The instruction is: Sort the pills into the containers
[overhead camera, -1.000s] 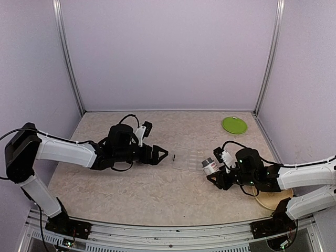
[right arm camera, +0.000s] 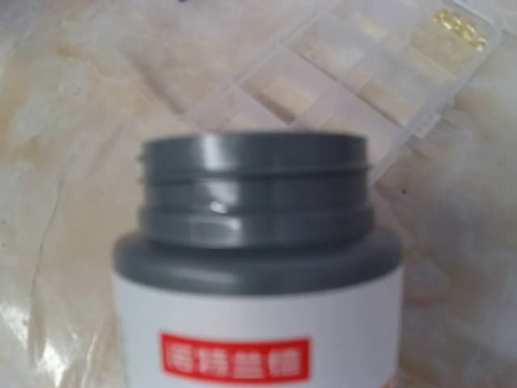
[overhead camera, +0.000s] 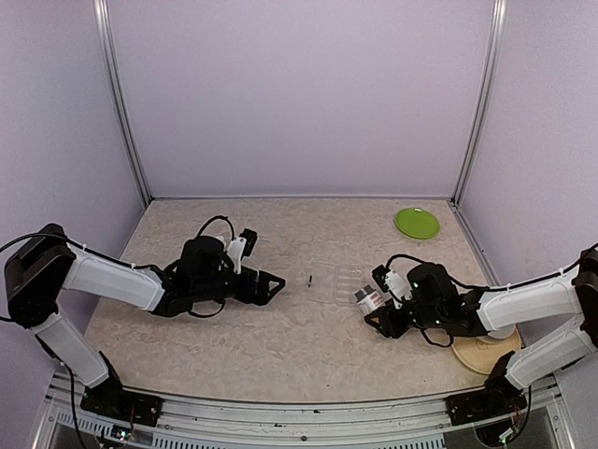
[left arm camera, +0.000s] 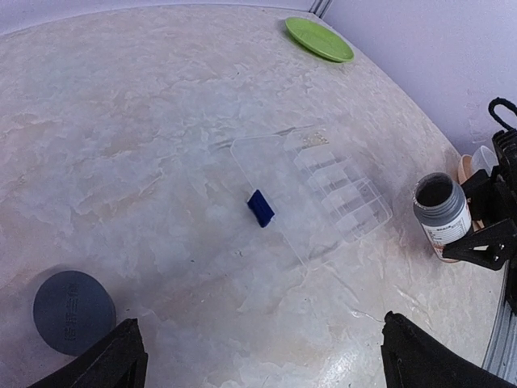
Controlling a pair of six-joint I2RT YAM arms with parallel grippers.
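Note:
In the left wrist view a clear pill box (left arm camera: pixel 323 194) lies with its lid open on the table. Yellow pills (right arm camera: pixel 460 28) sit in its end compartment in the right wrist view. My right gripper (overhead camera: pixel 376 297) is shut on a white-labelled bottle with a grey neck, uncapped and tilted beside the box; the right wrist view shows its threaded neck (right arm camera: pixel 254 174) close up. My left gripper stands open left of the box, nothing between its fingers. A round dark grey cap (left arm camera: pixel 74 313) lies on the table near its left finger.
A green plate (overhead camera: pixel 417 223) lies at the back right. Beneath the right forearm is a tan round tray (overhead camera: pixel 472 355) with a white bowl (overhead camera: pixel 502 332) on it. The table's front middle is clear.
My left gripper has drawn back to the left, away from the pill box. The bottle in my right gripper has tipped further toward the left and shifted slightly.

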